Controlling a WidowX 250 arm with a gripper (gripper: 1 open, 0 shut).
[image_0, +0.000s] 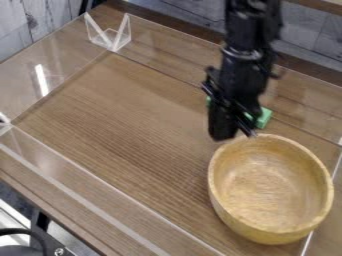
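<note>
My gripper (235, 120) is blurred and dark, hanging over the middle right of the wooden table, just above and left of the beige bowl's far rim. It partly covers a green block (262, 118), of which a part shows at its right side. The fingers are too blurred to show clearly what, if anything, is between them. The wide beige bowl (267, 218) sits at the near right.
The wooden table (107, 150) is clear across the left and middle. A clear V-shaped plastic piece (110, 32) stands at the back left. Clear plastic walls edge the back, and a dark cable lies at the bottom left corner.
</note>
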